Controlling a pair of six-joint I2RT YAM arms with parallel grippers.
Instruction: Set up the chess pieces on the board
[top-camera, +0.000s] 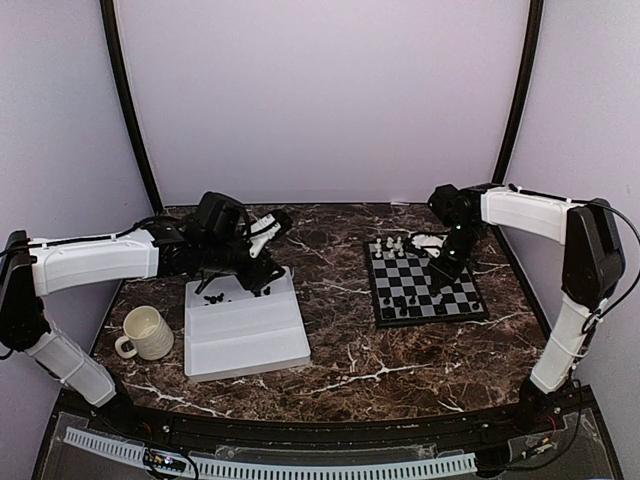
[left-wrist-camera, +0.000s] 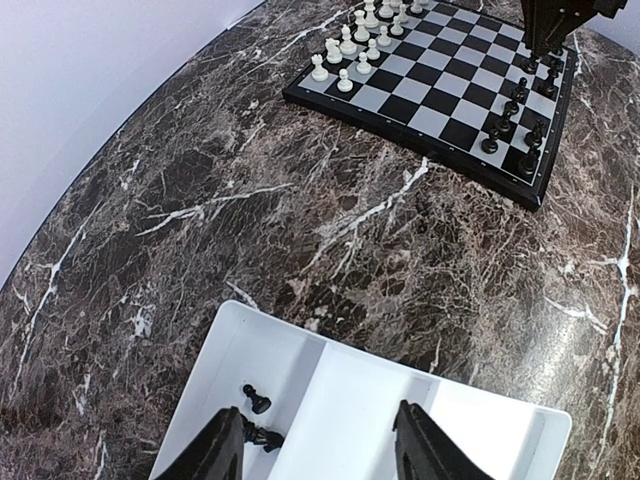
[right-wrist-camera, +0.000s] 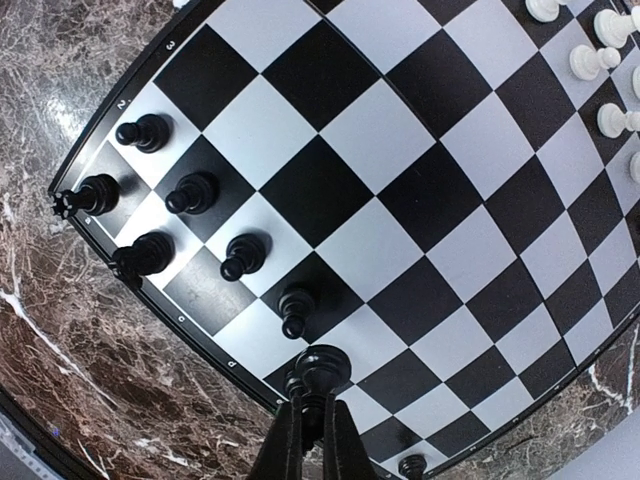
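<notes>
The chessboard (top-camera: 400, 280) holds white pieces (left-wrist-camera: 347, 48) along its far side and black pieces (right-wrist-camera: 146, 134) on the near side. My right gripper is low over the black side, shut on a dark chess piece (right-wrist-camera: 325, 365), with another dark piece partly hidden behind it. My left gripper stands open above the white tray (top-camera: 245, 340), where several black pieces (left-wrist-camera: 256, 398) lie in the far compartment, some on their sides.
A white mug (top-camera: 150, 335) stands left of the tray at the front. Bare marble table (top-camera: 340, 360) lies between tray and board and in front of the board.
</notes>
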